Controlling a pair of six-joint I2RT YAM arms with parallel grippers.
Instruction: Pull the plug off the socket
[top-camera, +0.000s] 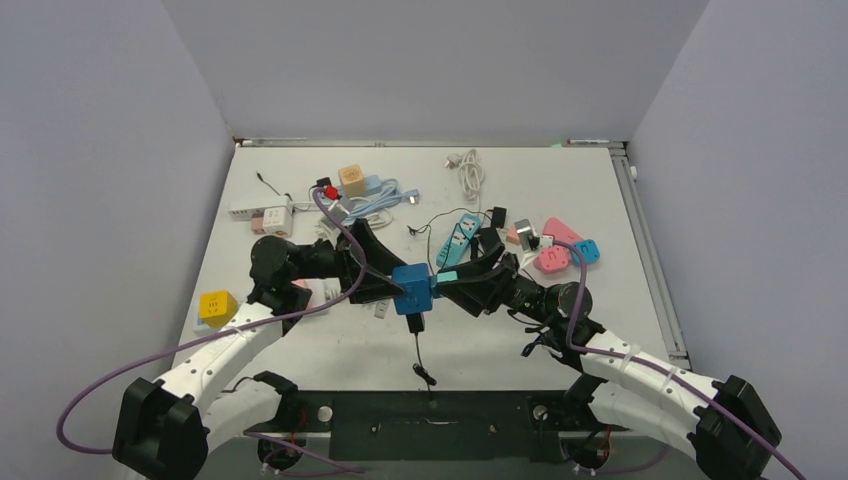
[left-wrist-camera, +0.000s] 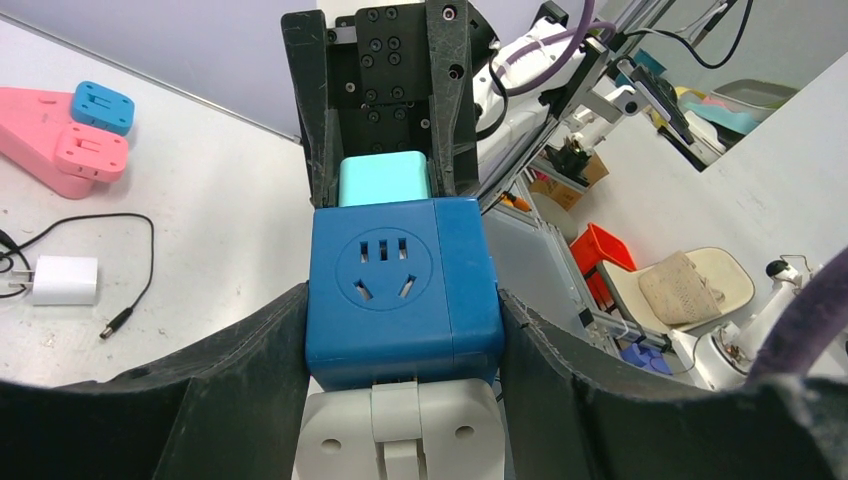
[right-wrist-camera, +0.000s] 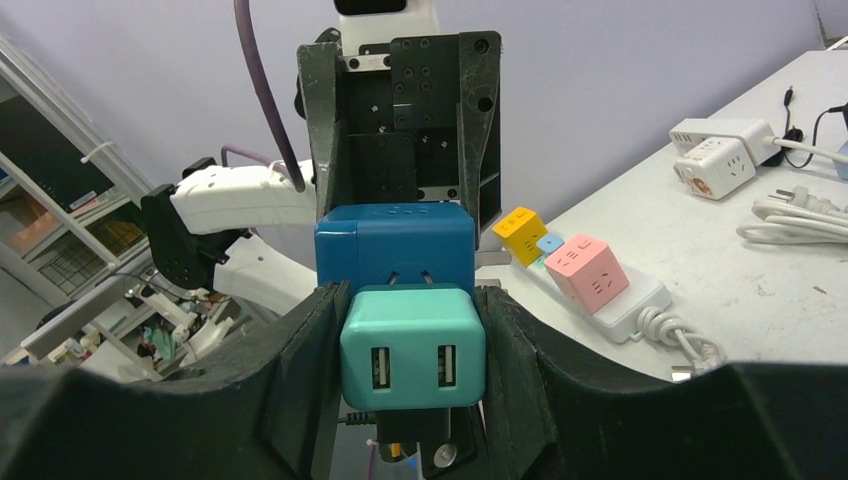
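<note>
In the top view my left gripper (top-camera: 396, 282) is shut on the blue cube socket (top-camera: 411, 289), holding it above the table. Facing it, my right gripper (top-camera: 442, 280) is shut on a mint-green plug (right-wrist-camera: 413, 350) with two USB ports. In the left wrist view the socket's near face shows five slots, and the plug (left-wrist-camera: 384, 180) rises behind its top edge. The right wrist view shows the plug up against the blue socket (right-wrist-camera: 400, 240). Two dark slots or prongs appear just above it; how deep it sits cannot be told. A black plug (top-camera: 415, 323) with a cord hangs under the socket.
A white piece (left-wrist-camera: 400, 440) sits just below the socket in the left wrist view. Behind the arms lie a turquoise power strip (top-camera: 459, 238), coiled cables (top-camera: 470, 172) and a pink socket block (top-camera: 553, 259). The table's front middle (top-camera: 470, 350) is clear.
</note>
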